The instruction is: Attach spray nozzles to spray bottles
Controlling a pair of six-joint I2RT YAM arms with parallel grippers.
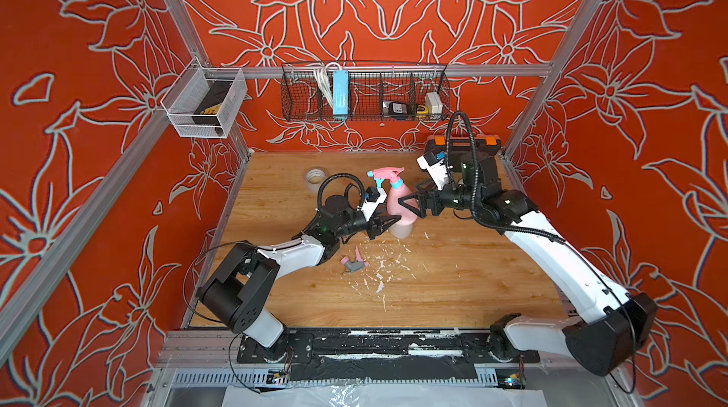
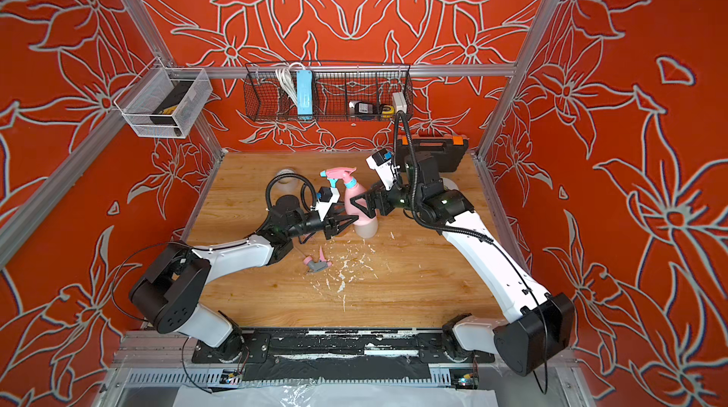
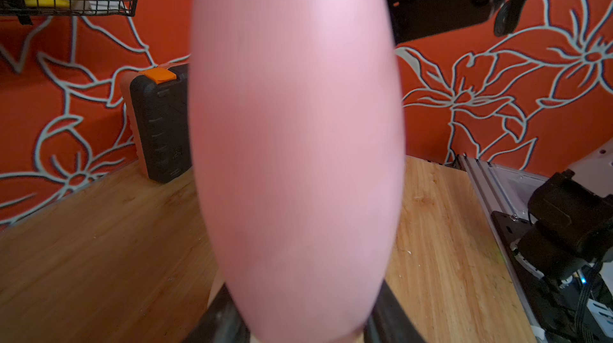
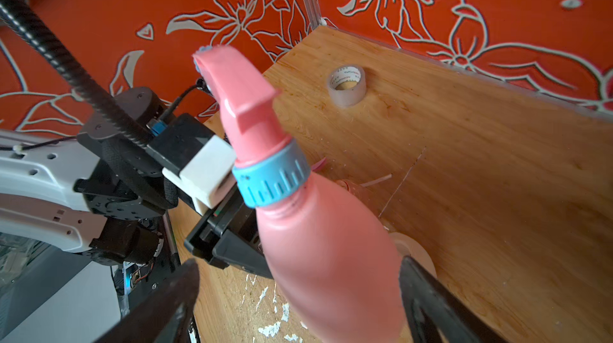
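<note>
A pink spray bottle [image 1: 399,206] stands upright, with a pink sprayer head [image 2: 339,173] on its blue collar [image 4: 271,173]. My left gripper [image 1: 383,223] is around the lower body, which fills the left wrist view; its fingertips are hidden or blurred, so its grip is unclear. My right gripper [image 2: 365,206] stands open at the bottle's upper right side, its blurred fingers either side of the body in the right wrist view. A loose pink-and-grey sprayer head [image 1: 354,261] lies on the table in front of my left gripper.
A tape roll [image 4: 346,90] lies at the back left, a black case with orange latches [image 2: 447,151] at the back right. Wire baskets [image 1: 364,92] hang on the rear frame. White flecks litter the middle front of the wooden table [image 1: 485,285]; the front right is clear.
</note>
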